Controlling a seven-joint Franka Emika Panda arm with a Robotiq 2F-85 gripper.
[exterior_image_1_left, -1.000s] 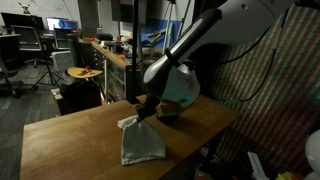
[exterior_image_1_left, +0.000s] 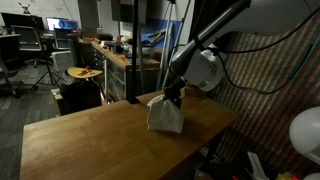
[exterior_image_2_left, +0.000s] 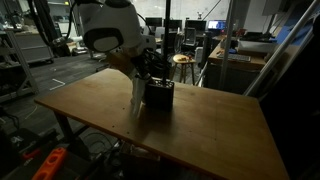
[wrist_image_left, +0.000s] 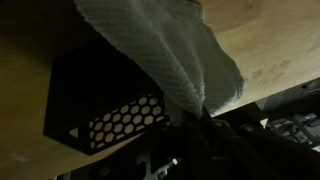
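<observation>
A pale cloth (exterior_image_1_left: 165, 116) hangs from my gripper (exterior_image_1_left: 172, 97) above the right part of the wooden table in exterior view 1. In exterior view 2 the cloth (exterior_image_2_left: 137, 95) drops as a narrow fold in front of a black box (exterior_image_2_left: 159, 95). From the wrist, the cloth (wrist_image_left: 175, 45) spreads across the top middle and partly covers the black mesh-sided box (wrist_image_left: 125, 122) below. The cloth bunches at my gripper, which is shut on it; the fingertips themselves are dark and hard to make out.
The wooden table (exterior_image_1_left: 80, 142) is bare on its left side in exterior view 1. In exterior view 2 its surface (exterior_image_2_left: 215, 125) is clear to the right of the box. A dark upright post (exterior_image_1_left: 136, 50) stands behind the table.
My gripper has moved right with the cloth, over toward the black box. The cloth, spread lower and farther left before, now hangs narrower and higher.
</observation>
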